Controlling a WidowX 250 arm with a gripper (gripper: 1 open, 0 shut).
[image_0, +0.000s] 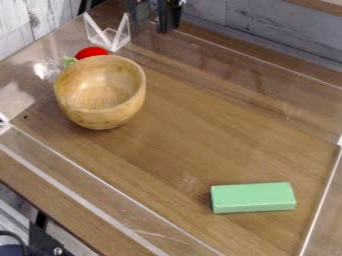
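Note:
A wooden bowl (100, 105) stands at the left of the table. Just behind it, partly hidden, lies a red round object (91, 52) with a bit of green beside it. A mint-green block (253, 197) lies at the front right. My gripper (163, 20) is at the top edge of the view, high at the back and mostly cut off, with its two dark fingers apart and nothing seen between them.
A white wire-like holder (110, 36) stands at the back left. The middle and back right of the wooden table (214, 120) are clear. Walls border the back and the upper left.

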